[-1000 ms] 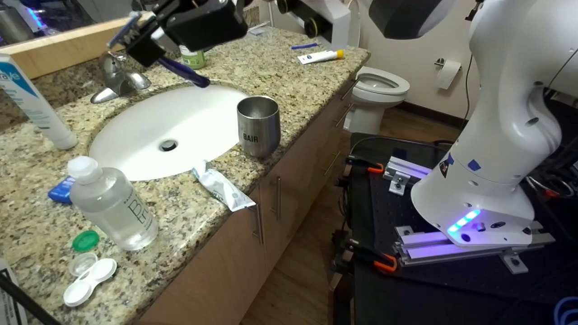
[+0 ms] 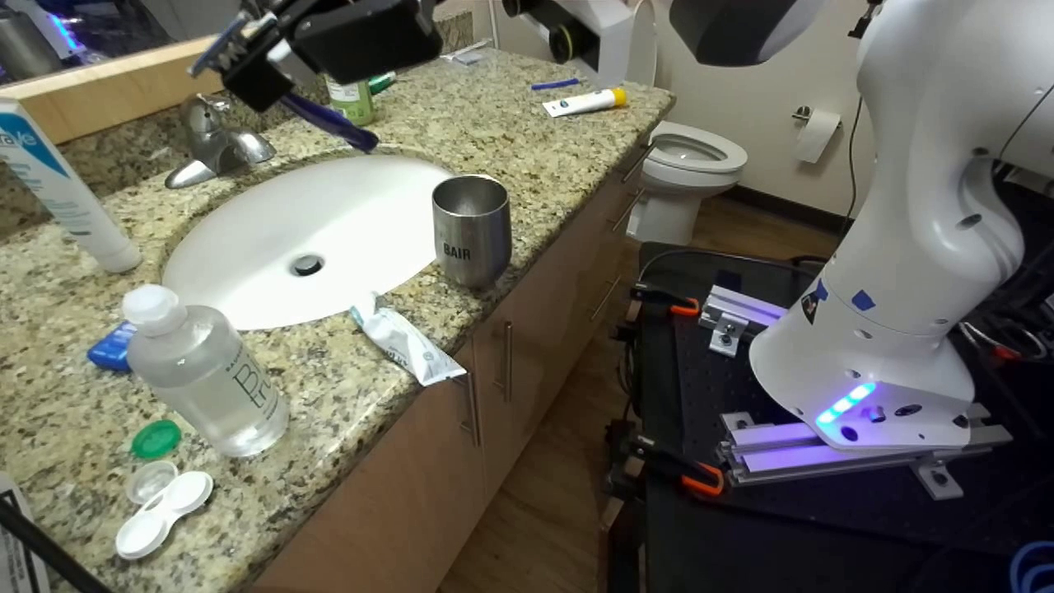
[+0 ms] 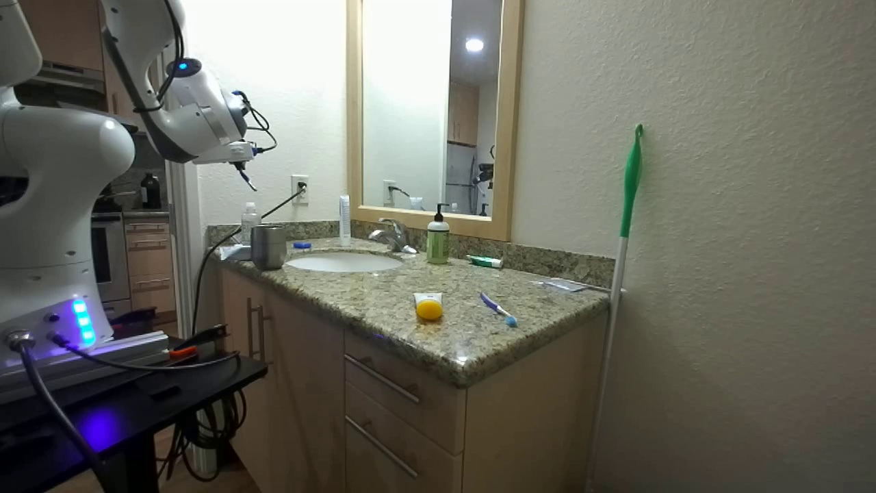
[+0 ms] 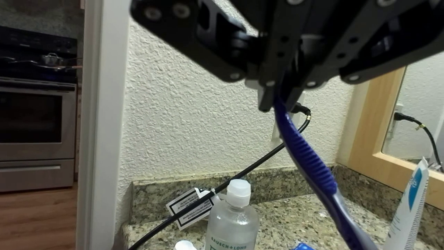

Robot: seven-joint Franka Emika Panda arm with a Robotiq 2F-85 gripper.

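My gripper is shut on a dark blue razor, which slants down to the right in the wrist view. In exterior view 1 the gripper hangs above the counter at the top left. One end of the razor points down over the back of the white sink, and its other end shows up and left of the fingers. A steel cup stands upright on the counter's front side beside the sink, lower than the razor and apart from it. The cup's bottom inside is hidden.
A clear bottle, a leaning white tube and a contact lens case stand around the sink. A crumpled tube lies near the cup. The faucet rises behind the basin.
In exterior view 1, my gripper and the razor in it have shifted slightly left and up. The cup and the other things on the counter have stayed in place.
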